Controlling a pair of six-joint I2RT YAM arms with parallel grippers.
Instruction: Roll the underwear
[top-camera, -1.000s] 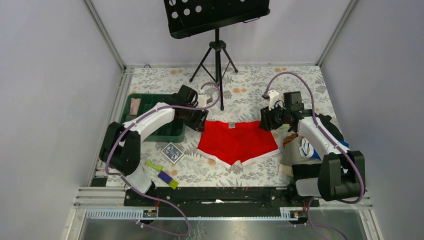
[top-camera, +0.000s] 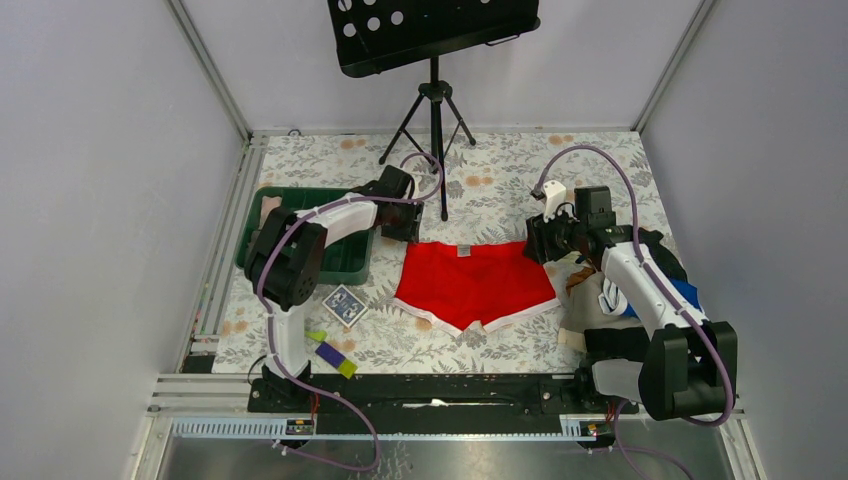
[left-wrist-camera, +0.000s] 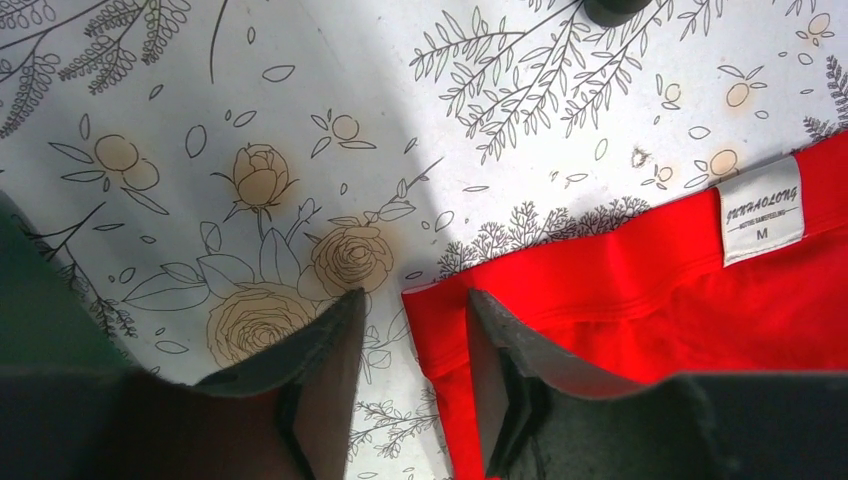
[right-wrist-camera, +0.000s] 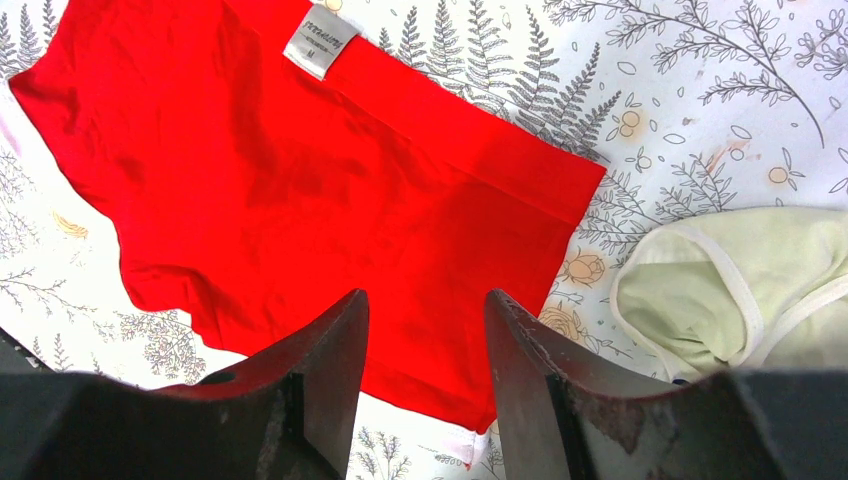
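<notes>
Red underwear (top-camera: 470, 285) lies flat on the floral table, waistband with grey label (left-wrist-camera: 762, 210) toward the back. My left gripper is part open over the waistband's left corner, fingertips either side of the corner's edge; whether they touch it I cannot tell. My right gripper hangs open over the underwear's right part, near that side's edge, with nothing held.
A green bin (top-camera: 345, 260) is at left, cards (top-camera: 344, 305) and small items below it. A pile of folded clothes (top-camera: 610, 330) lies at right. A black music stand (top-camera: 436, 120) stands at the back.
Over the last second my left arm has swung up and rightward, its gripper moving slightly toward the back at the waistband corner. The right gripper has shifted slightly right.
</notes>
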